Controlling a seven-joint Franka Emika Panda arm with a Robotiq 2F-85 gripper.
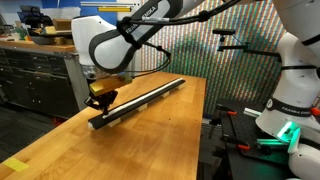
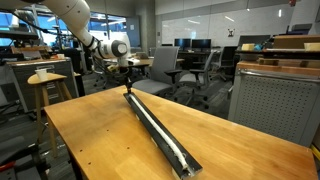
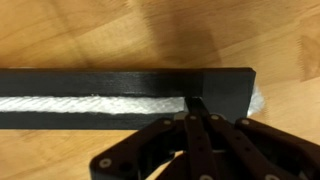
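A long black bar (image 1: pixel 150 98) with a groove along its top lies on the wooden table. White rope (image 3: pixel 90 104) sits in the groove and runs along the bar's length. My gripper is shut, its tip down at the rope line near one end of the bar; nothing shows between its fingers. Past the gripper, a frayed bit of white rope (image 3: pixel 257 101) sticks out at the bar's end. In the second exterior view the gripper (image 2: pixel 128 91) is at the bar's far end. The dark gripper body hides part of the groove.
The wooden table (image 2: pixel 100 128) is bare on both sides of the bar. A yellow patch (image 1: pixel 14 164) lies near the table's edge. Office chairs (image 2: pixel 196 85) stand behind the table, and a grey cabinet (image 2: pixel 265 100) is off to the right.
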